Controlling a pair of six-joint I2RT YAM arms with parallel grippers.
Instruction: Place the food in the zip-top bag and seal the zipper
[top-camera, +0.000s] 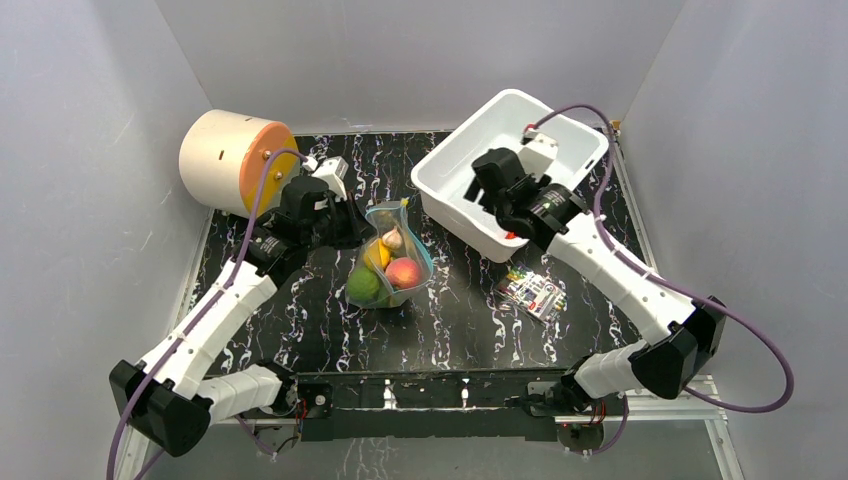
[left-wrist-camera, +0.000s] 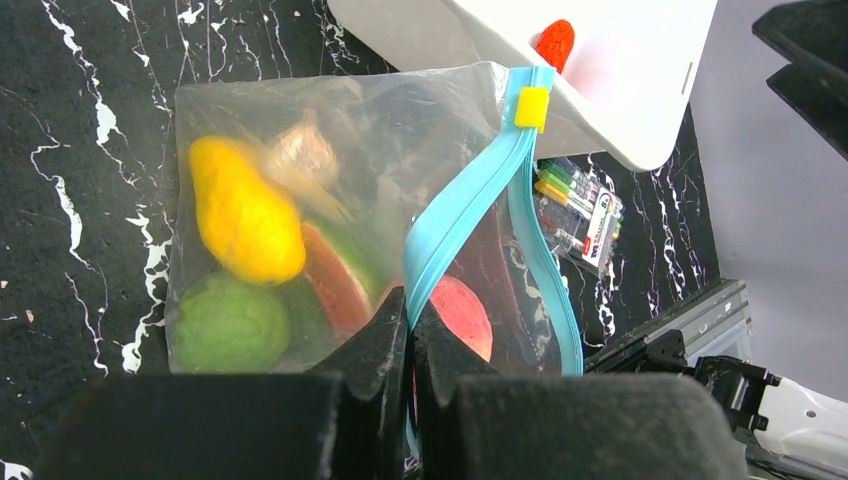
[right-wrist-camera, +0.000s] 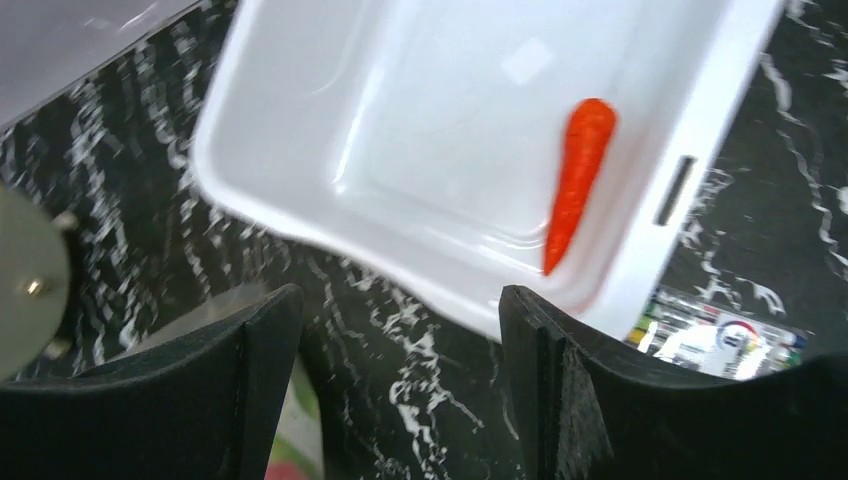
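Observation:
A clear zip bag (top-camera: 388, 258) holding a mango (left-wrist-camera: 244, 210), avocado (top-camera: 363, 285), peach (top-camera: 403, 272), garlic bulb (top-camera: 392, 239) and a watermelon slice (left-wrist-camera: 335, 275) stands mid-left on the counter. My left gripper is shut on the rim of its cyan zipper, near the yellow slider (left-wrist-camera: 532, 106). My right gripper is apart from the bag, over the white bin (top-camera: 460, 157), its fingers spread and empty. A red carrot-like item (right-wrist-camera: 578, 175) lies in the bin.
A pack of markers (top-camera: 532, 294) lies right of the bag, below the bin. An orange-and-cream cylinder (top-camera: 222, 162) sits at the back left. The front middle of the counter is clear.

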